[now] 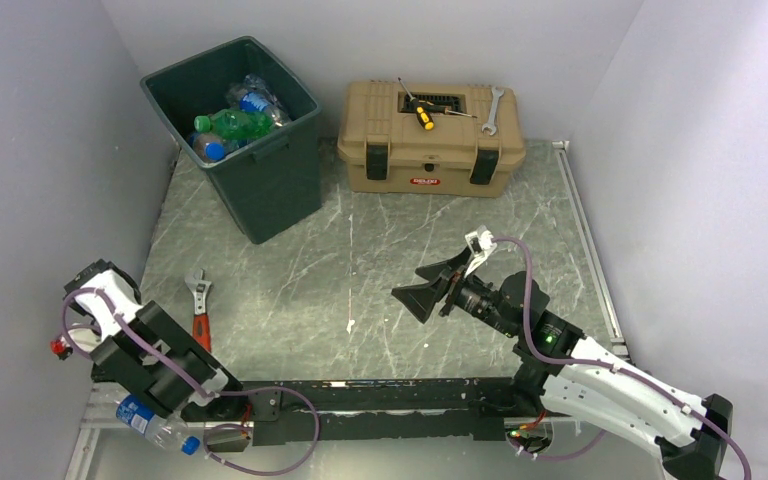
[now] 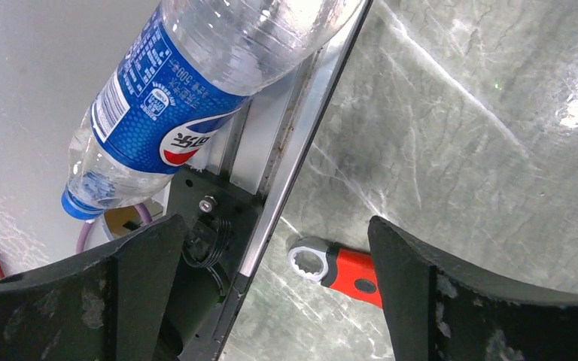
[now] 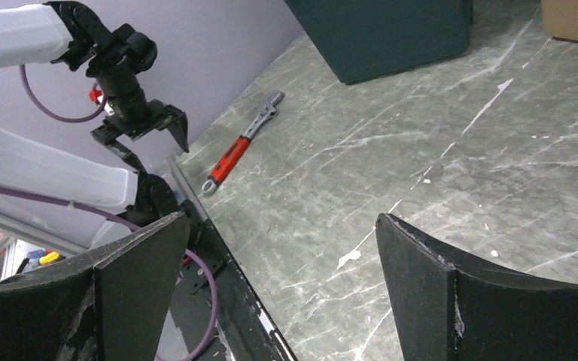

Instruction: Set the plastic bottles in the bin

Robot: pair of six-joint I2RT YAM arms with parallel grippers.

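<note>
A clear plastic bottle with a blue label and cap lies at the front-left edge, partly under my left arm; in the left wrist view the bottle fills the upper left, beyond my open left gripper, which holds nothing. The dark green bin stands at the back left with several bottles in it, including a green one. My right gripper hangs open and empty over the right half of the floor.
An adjustable wrench lies on the marble surface beside my left arm. A tan toolbox with screwdrivers and a spanner sits at the back. Pale walls close in left, right and back. The middle of the surface is clear.
</note>
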